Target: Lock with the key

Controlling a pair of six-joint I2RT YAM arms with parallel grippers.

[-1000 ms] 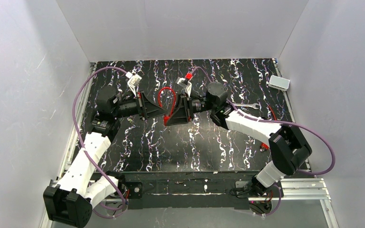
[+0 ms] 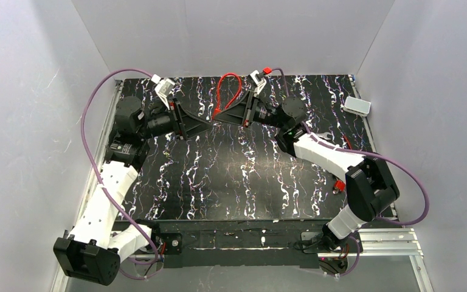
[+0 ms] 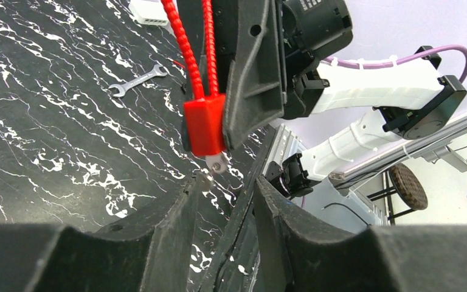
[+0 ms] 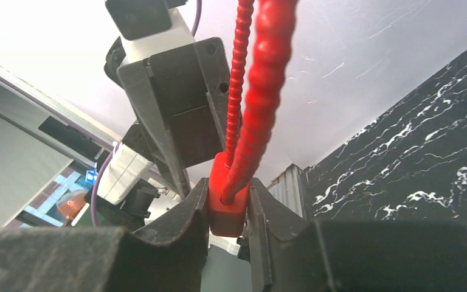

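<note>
A red lock body [image 3: 204, 125] with a looped red cable [image 2: 231, 76] is held up over the table by my right gripper, which is shut on it. A small silver piece [image 3: 216, 162] sticks out below the body; whether it is the key I cannot tell. My left gripper is part open, its fingers just below and in front of that piece, apart from it. Between its left finger and the piece, a blurred silvery spot shows; I cannot tell what it is.
A wrench [image 3: 135, 82] lies on the right of the marble table [image 2: 243, 182]. A white box [image 2: 357, 106] is at the right edge, and more red items [image 2: 339, 186] lie near the front right. The middle surface is clear.
Since a second ago both grippers have moved toward the back, the right one also rightward with the red lock.
</note>
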